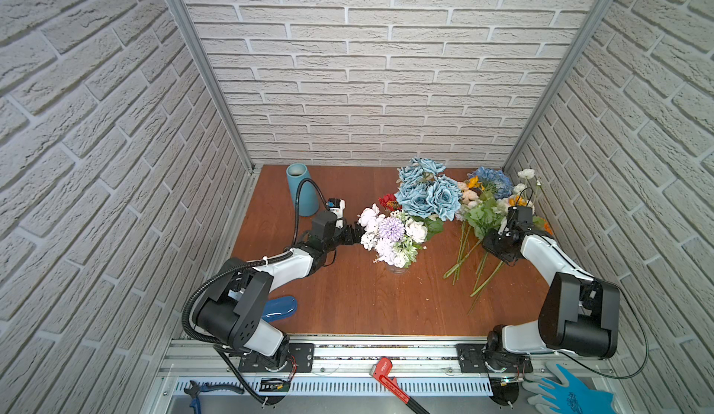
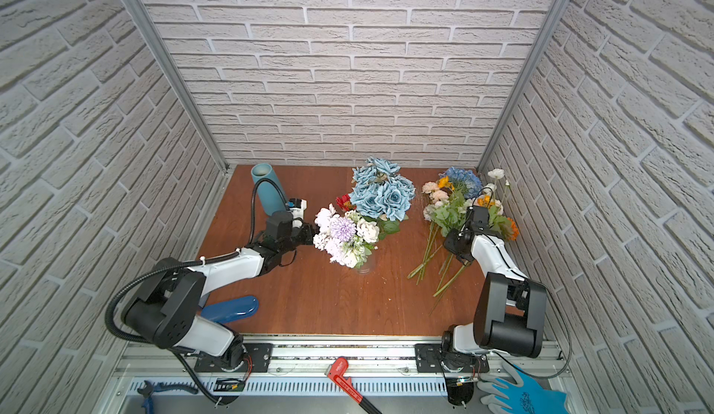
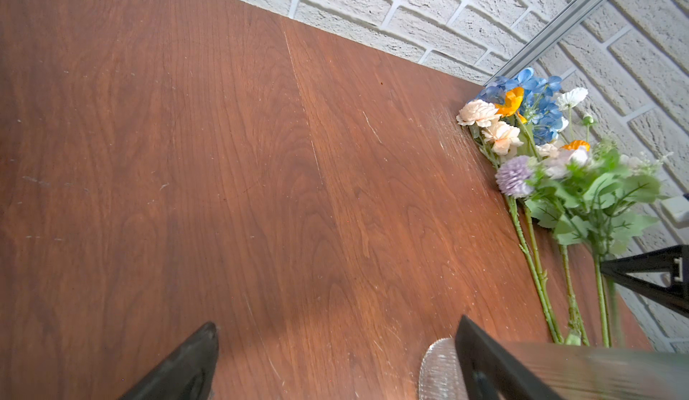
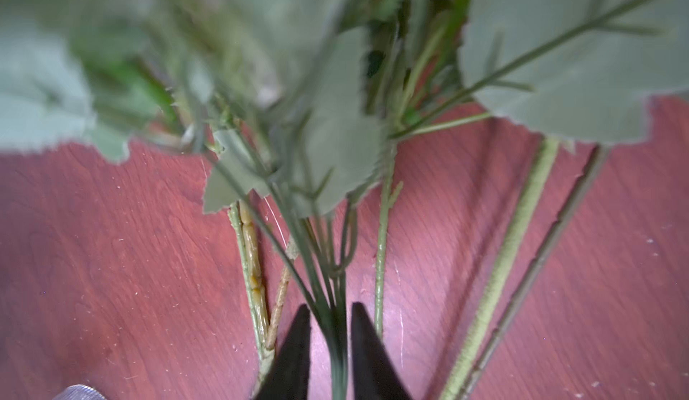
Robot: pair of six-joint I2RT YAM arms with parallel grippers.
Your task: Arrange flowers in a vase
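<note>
A clear glass vase (image 1: 399, 268) holds a bouquet of white, pink and lilac flowers (image 1: 390, 228) near the table's middle. To its left my left gripper stands open, fingers wide apart and nothing between them. Part of the clear glass (image 3: 441, 364) shows by one finger. Loose flowers with long green stems (image 1: 459, 254) lie at the right of the table, among leaves, peach and orange blooms. My right gripper is over them, a thin bundle of green stems (image 4: 332, 331) between its parted fingers. A gap shows on one side of the stems; leaves hide much above.
Large blue roses (image 1: 429, 192) and red flowers (image 1: 389, 201) stand behind the bouquet. A tall teal vase (image 1: 302, 191) is at the back left, and a blue dish (image 1: 279, 308) at the front left. The front middle of the table is clear.
</note>
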